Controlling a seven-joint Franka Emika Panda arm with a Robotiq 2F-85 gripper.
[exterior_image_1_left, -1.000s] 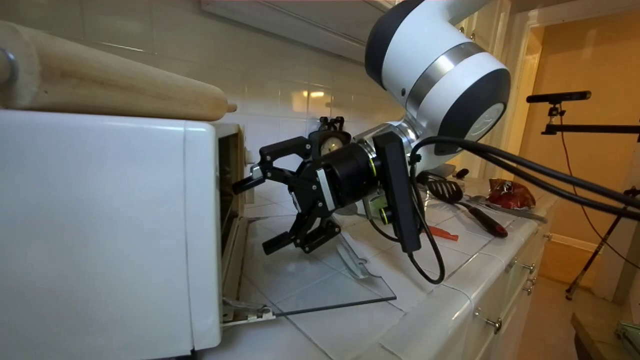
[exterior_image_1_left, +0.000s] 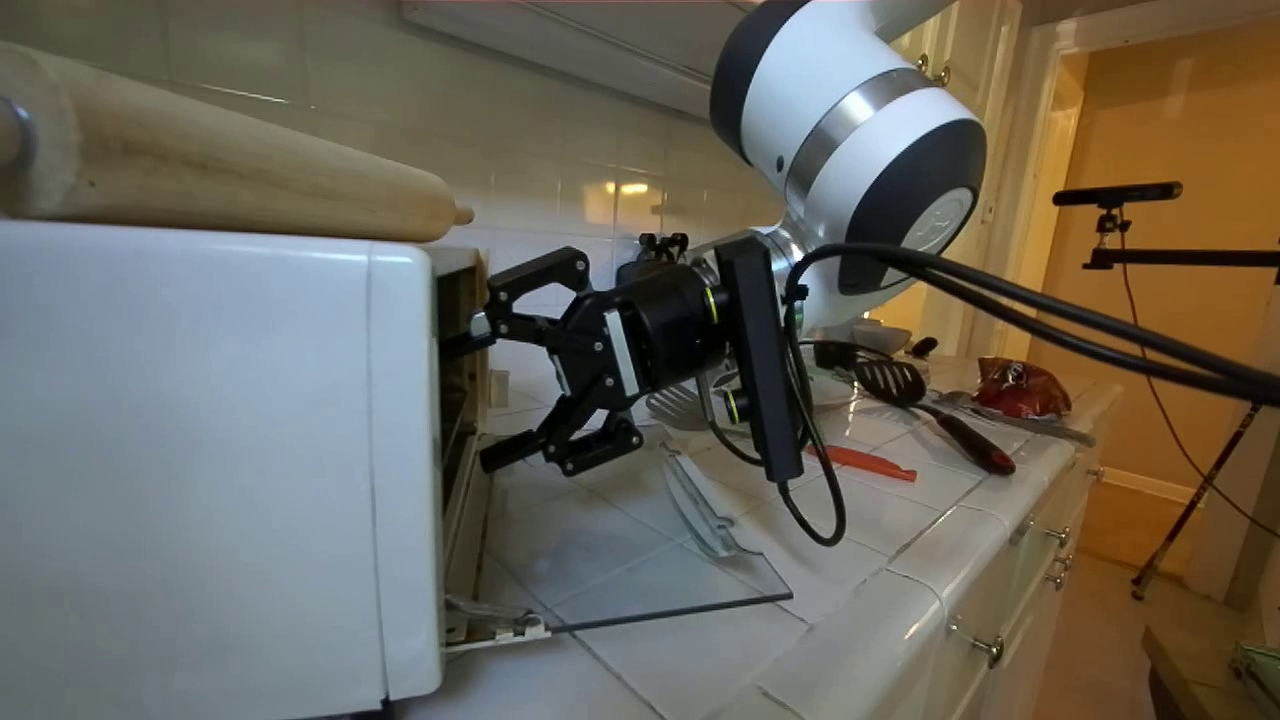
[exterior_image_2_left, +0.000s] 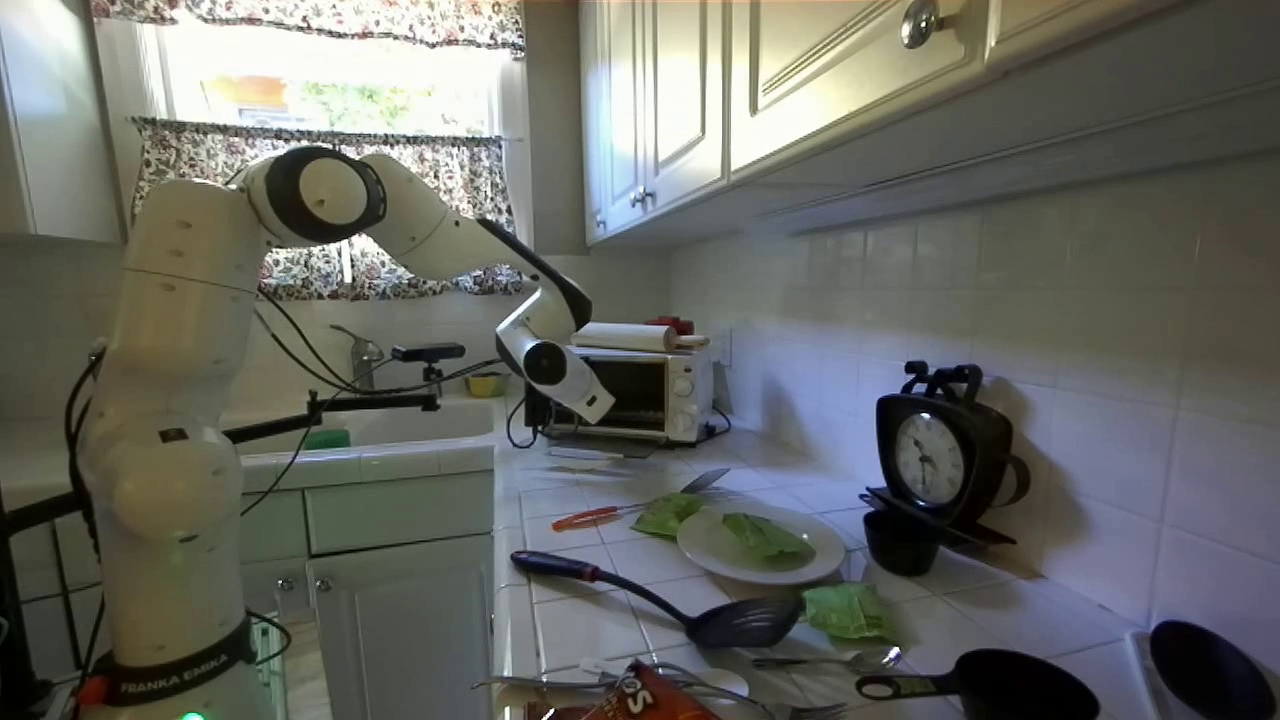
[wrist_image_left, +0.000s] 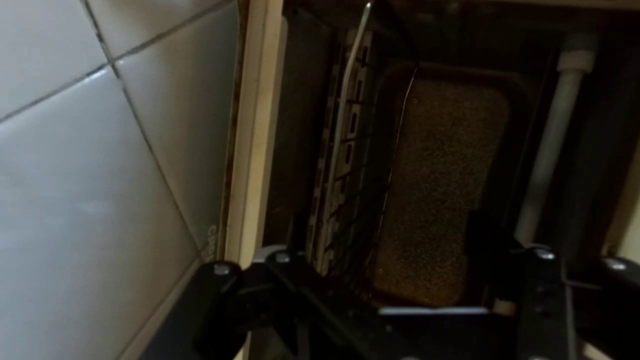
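A white toaster oven (exterior_image_1_left: 192, 456) fills the left of exterior view 1, its glass door (exterior_image_1_left: 636, 588) folded down over the counter. My gripper (exterior_image_1_left: 486, 398) is open at the oven's mouth; its upper fingertip reaches just past the front edge, and the lower one hangs above the lowered door. Nothing shows between the fingers. In the wrist view the dark cavity holds a wire rack (wrist_image_left: 337, 150), a brown speckled inner panel (wrist_image_left: 447, 180) and a pale heating tube (wrist_image_left: 549, 153). The gripper's dark fingers cover the bottom of that view.
A rolling pin (exterior_image_1_left: 240, 156) lies on top of the oven. Farther along the counter are a plate (exterior_image_2_left: 708, 558) with greens, a slotted spatula (exterior_image_2_left: 738, 622), a black clock (exterior_image_2_left: 942, 450) and a pan (exterior_image_2_left: 1020, 686). The tiled wall runs close behind.
My gripper has moved left toward the oven and slightly up, bringing its upper fingertip into the opening. The fingers stand a little closer together. Oven and door have stayed put.
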